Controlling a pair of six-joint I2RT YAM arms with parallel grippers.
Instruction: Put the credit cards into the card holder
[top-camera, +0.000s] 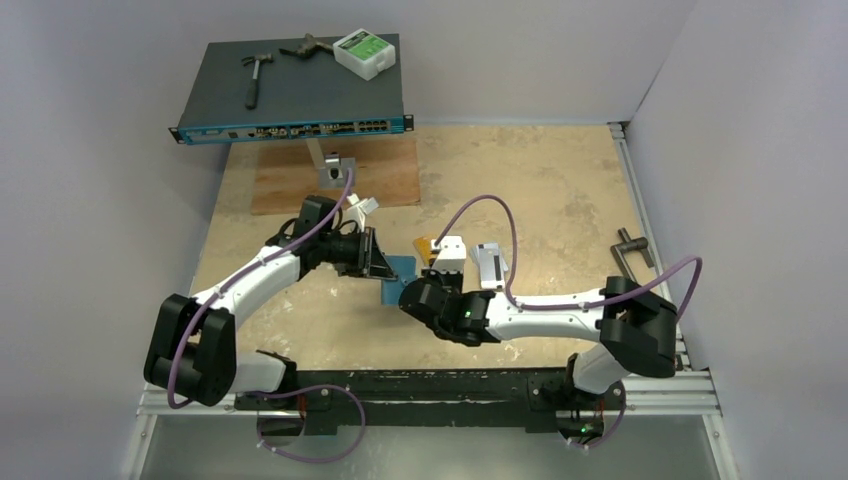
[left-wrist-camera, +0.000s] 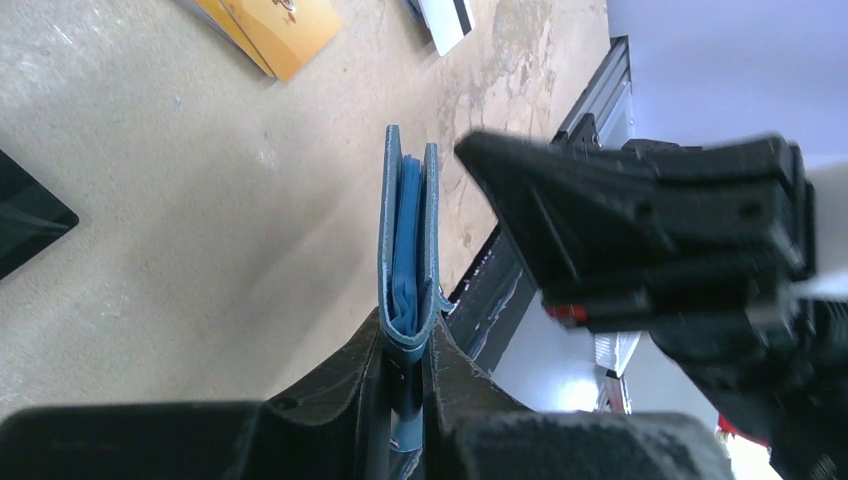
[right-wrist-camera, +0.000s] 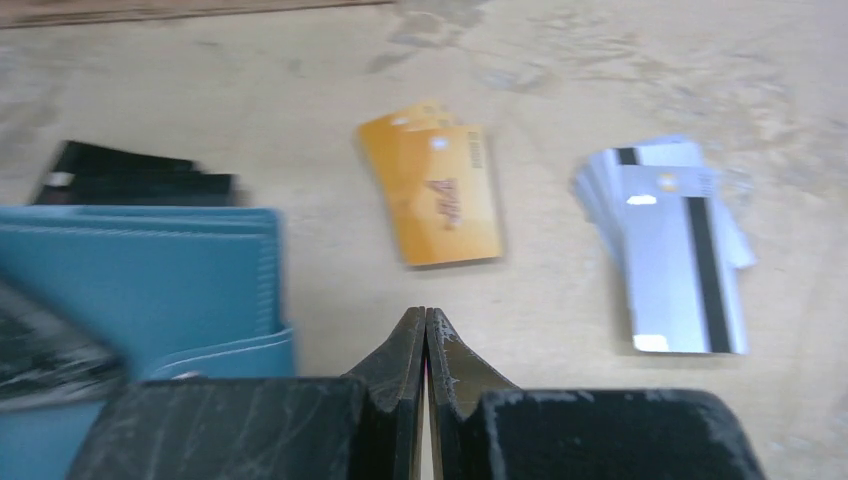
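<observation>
The blue card holder (top-camera: 400, 283) is held up by my left gripper, which is shut on it. Its edge points at the left wrist camera, with layers pressed together. In the right wrist view the card holder (right-wrist-camera: 190, 290) is blurred at the left, its snap strap (right-wrist-camera: 225, 358) near the lower edge. My right gripper is shut with nothing between its fingertips, to the right of the strap and apart from it. Gold cards (right-wrist-camera: 450, 200) and silver-white cards (right-wrist-camera: 668, 260) lie fanned on the table.
Black cards (right-wrist-camera: 130, 180) lie on the table left of the gold ones. A wooden board (top-camera: 395, 180) lies behind the left arm, beneath a raised dark unit (top-camera: 310, 85). A dark tool (top-camera: 632, 250) rests at the right edge. The back right of the table is bare.
</observation>
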